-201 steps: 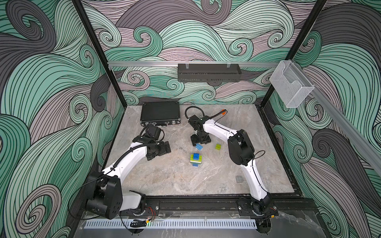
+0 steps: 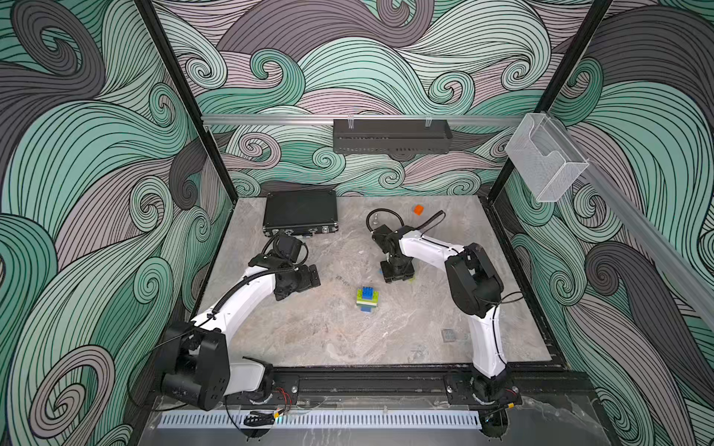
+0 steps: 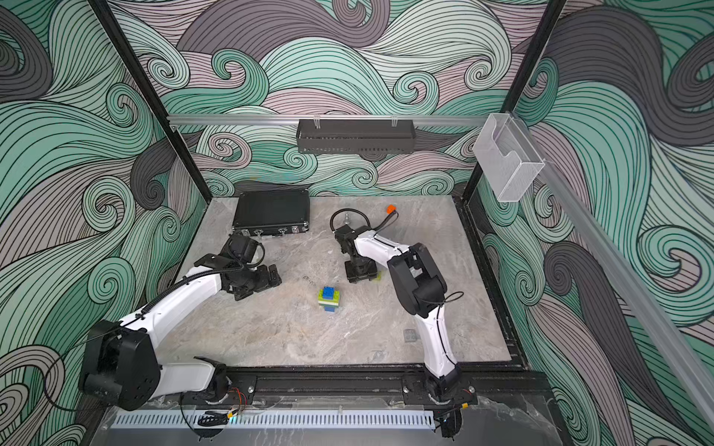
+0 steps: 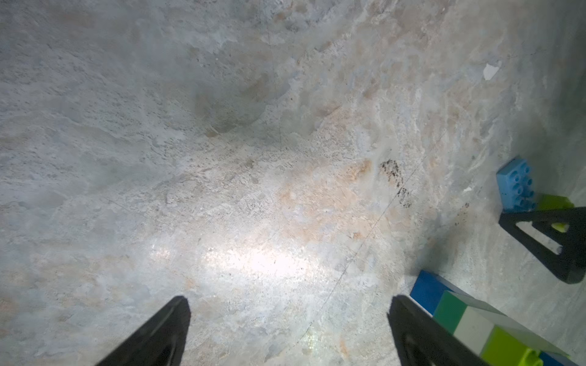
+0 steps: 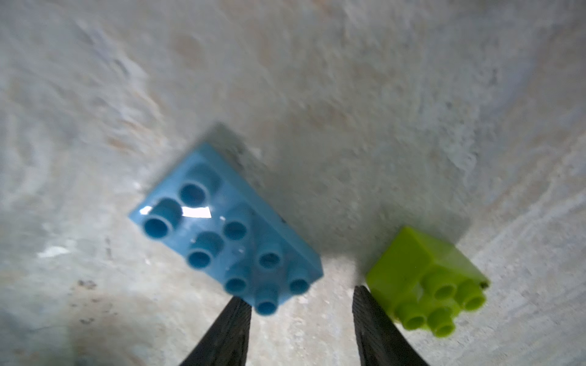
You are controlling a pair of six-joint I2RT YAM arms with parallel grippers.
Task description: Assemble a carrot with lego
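A stacked brick column (image 2: pixel 366 299) in blue, green and white stands on the table between the arms; its layers also show at the lower right of the left wrist view (image 4: pixel 470 320). Below my right gripper lie a light blue brick (image 5: pixel 235 235), by its left fingertip, and a lime green brick (image 5: pixel 427 280) just outside its right finger. The right fingers stand partway apart, with part of the light blue brick showing between their tips. My left gripper is wide open and empty, above clear table left of the column.
A black case (image 2: pixel 301 212) sits at the back left. An orange brick (image 2: pixel 418 209) lies at the back right, and a grey square piece (image 2: pixel 448 335) near the front right. Bare table surrounds the column's front and left.
My right gripper has moved right and slightly toward the front, from behind the light blue brick to over the two loose bricks, now mostly covering them. The left arm and column stayed put.
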